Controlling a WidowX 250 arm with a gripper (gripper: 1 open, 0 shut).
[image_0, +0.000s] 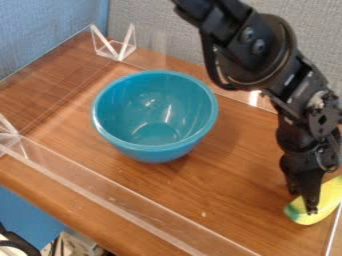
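A yellow object with a green end, possibly a banana or corn, lies at the right edge of the wooden table. The black gripper is lowered right onto it, its fingers pointing down at its upper side; whether anything is between them cannot be seen clearly. An empty teal bowl sits upright left of the arm.
The wooden table is clear between bowl and yellow object. Clear plastic brackets stand at the back left and left edge, with grey and blue walls behind. A clear strip runs along the front edge.
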